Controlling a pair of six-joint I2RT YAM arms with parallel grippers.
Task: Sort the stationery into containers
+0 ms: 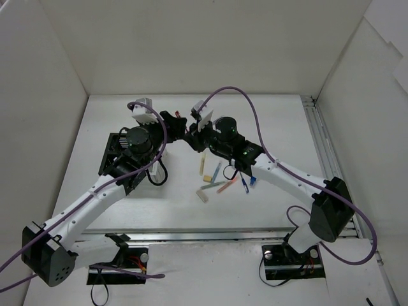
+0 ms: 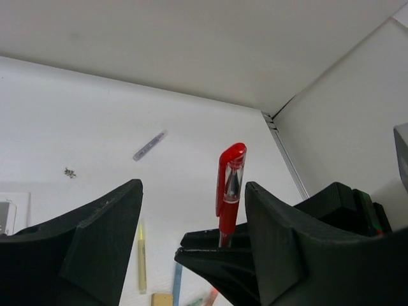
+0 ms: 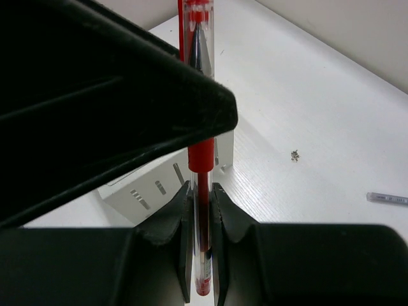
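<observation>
A red pen (image 2: 227,191) stands upright between the two grippers, held in my right gripper, which is shut on its clear lower barrel. My left gripper is open around the pen's upper part, its fingers apart on either side in its wrist view; in the right wrist view a dark left finger lies close across the pen. A white container (image 3: 159,185) is behind the left arm. Loose on the table lie a yellow pen (image 1: 202,164), a tan block (image 1: 207,178), an orange pen (image 1: 226,185) and several blue items (image 1: 253,182).
A dark holder (image 1: 109,150) sits at the left, partly hidden by the left arm. A small eraser-like piece (image 1: 202,196) lies near the front middle. The front left of the table (image 1: 95,210) is clear, as is the far right.
</observation>
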